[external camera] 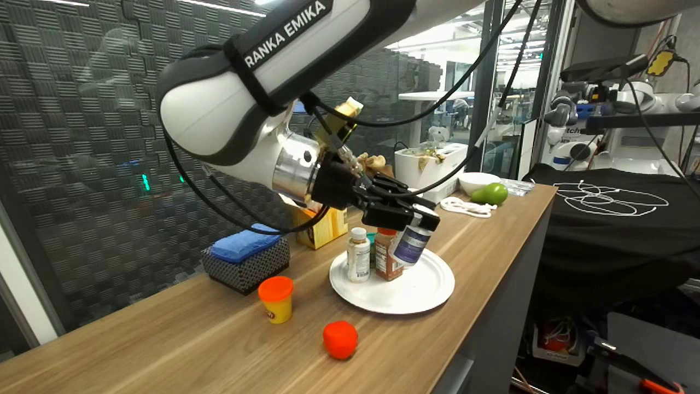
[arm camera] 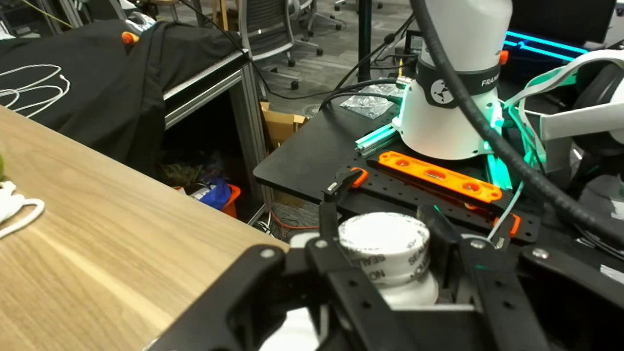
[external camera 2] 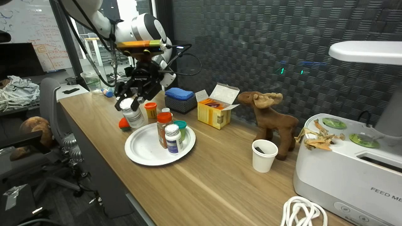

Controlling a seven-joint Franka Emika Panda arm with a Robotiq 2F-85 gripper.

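Observation:
A white bottle with a purple label (external camera: 410, 245) is held tilted above the white plate (external camera: 420, 295), with my gripper (external camera: 421, 214) shut on its top end. In the wrist view, the bottle's white, printed end (arm camera: 383, 257) sits between the two dark fingers. On the plate stand a white-capped bottle (external camera: 358, 257), a red-capped spice bottle (external camera 2: 164, 130), another purple-labelled white bottle (external camera 2: 174, 142) and a green-lidded tub (external camera 2: 181, 128). The held bottle partly hides the spice bottle in exterior view 1.
An orange-lidded yellow tub (external camera: 276, 301) and a red round object (external camera: 339, 339) are beside the plate. Behind are a dark box with blue cloth (external camera: 246, 259), an open yellow box (external camera 2: 214, 115), a plush moose (external camera 2: 273, 118) and a paper cup (external camera 2: 263, 160). Bare wood lies at the front left.

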